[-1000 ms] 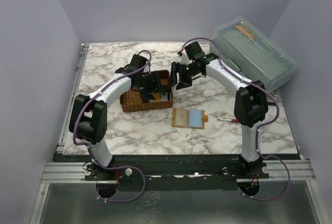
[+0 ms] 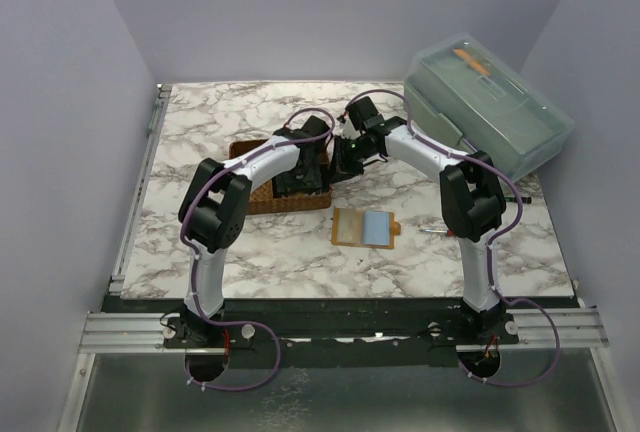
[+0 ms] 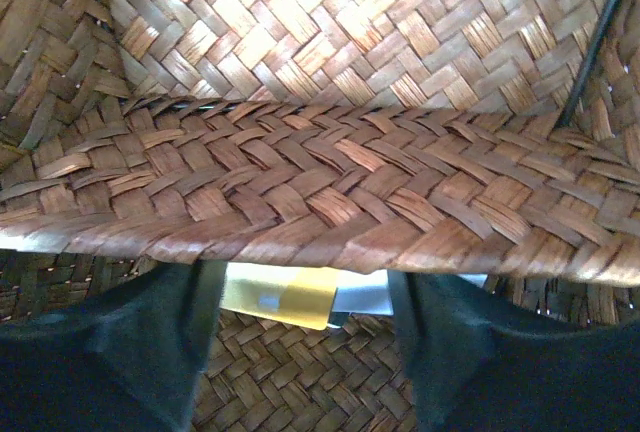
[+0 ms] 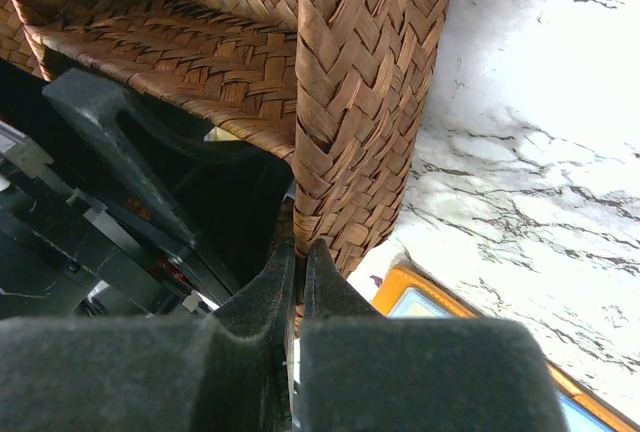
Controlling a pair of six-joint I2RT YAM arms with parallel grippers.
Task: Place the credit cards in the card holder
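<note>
Two cards lie at the bottom of the woven basket (image 2: 250, 207): a yellow card (image 3: 300, 297) and a pale blue card (image 3: 365, 293), partly hidden by a woven divider (image 3: 330, 187). My left gripper reaches into the basket, part open, one finger over each side of the cards; nothing is clearly gripped. At the basket's right wall, my right gripper is shut with its tips on the rim (image 4: 320, 142); I cannot tell whether the rim is pinched. The brown card holder (image 2: 362, 228), with clear and bluish panels, lies open in front of the basket.
A large lidded plastic box (image 2: 490, 102) fills the back right. A small red-and-silver item (image 2: 438, 231) lies right of the holder. Marble table (image 2: 270, 262) in front of the basket is otherwise clear. Both arms are close together at its right side.
My left gripper has moved right and deeper in the basket. My right gripper has lowered to the basket's right rim and closed. The card holder has not moved.
</note>
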